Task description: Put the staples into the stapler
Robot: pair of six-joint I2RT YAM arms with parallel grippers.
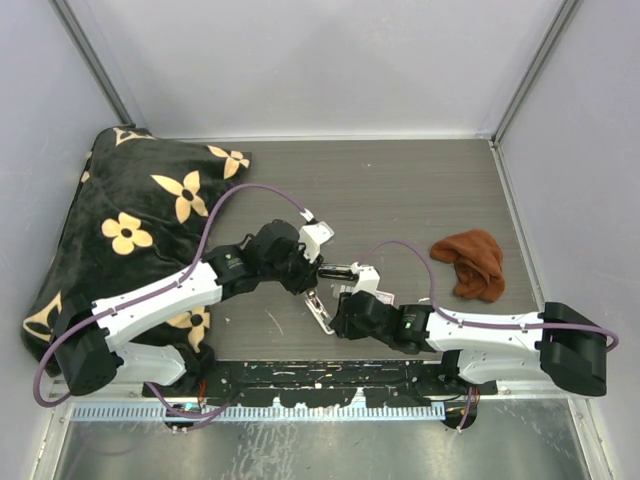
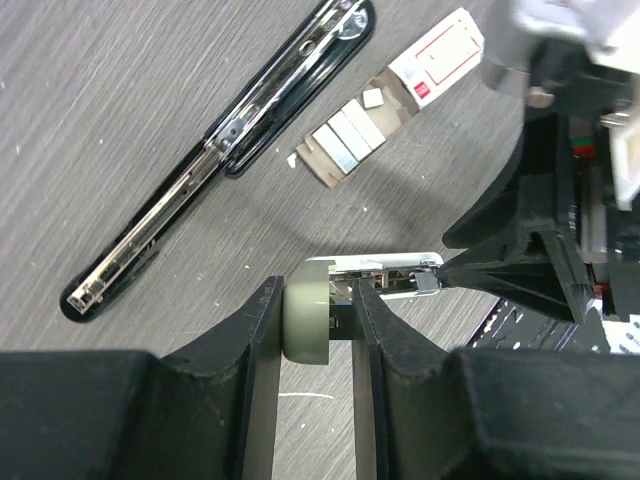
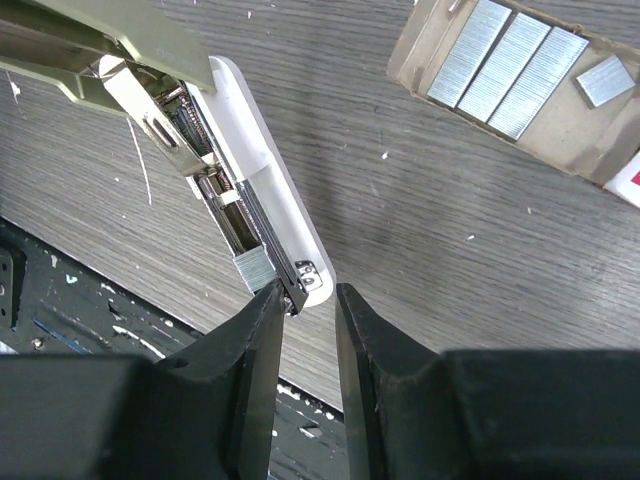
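Observation:
A small stapler with a pale green handle [image 2: 306, 315] and white base [image 3: 290, 215] stands opened, its metal magazine exposed. My left gripper is shut on the handle end. A short silver staple strip [image 3: 255, 268] sits in the magazine near its front end. At that end is my right gripper, its fingers part open; in the right wrist view one fingertip [image 3: 268, 305] overlaps the magazine's tip, and contact is hard to judge. The staple box [image 3: 580, 130] lies open, with several staple strips [image 3: 497, 68] inside.
A long black stapler [image 2: 215, 150] lies opened beyond the small one. A brown cloth [image 1: 470, 264] rests at the right, and a dark flowered cushion [image 1: 125, 235] fills the left side. The back of the table [image 1: 370, 185] is clear.

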